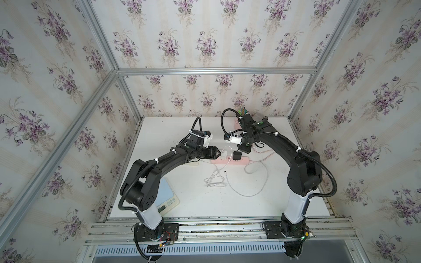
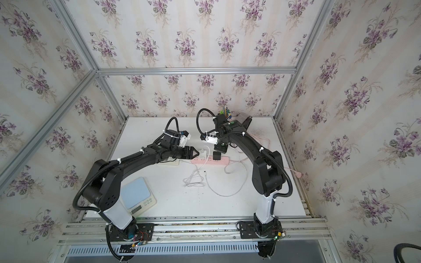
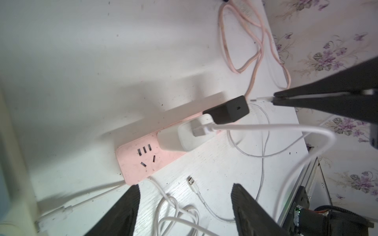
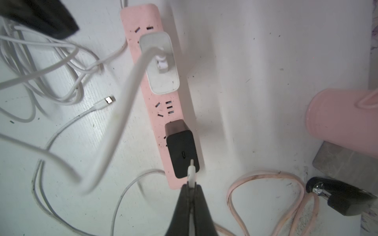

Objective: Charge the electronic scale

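Observation:
A pink power strip [image 4: 153, 103] lies mid-table, carrying a white charger [image 4: 161, 80] with a cable plugged in and a black charger [image 4: 179, 147]. My right gripper is shut on a slim cable plug [image 4: 191, 173], held over the black charger's port. My left gripper stands open over the table left of the strip, nothing between its fingers. A loose white cable end [image 4: 103, 102] lies beside the strip. The electronic scale [image 1: 168, 202] lies at the front left.
A pink holder [image 4: 342, 118] with pens, a grey block [image 4: 330, 157] and pink cables sit at the back and right. White cables lie coiled before the strip. The front middle of the table is fairly clear.

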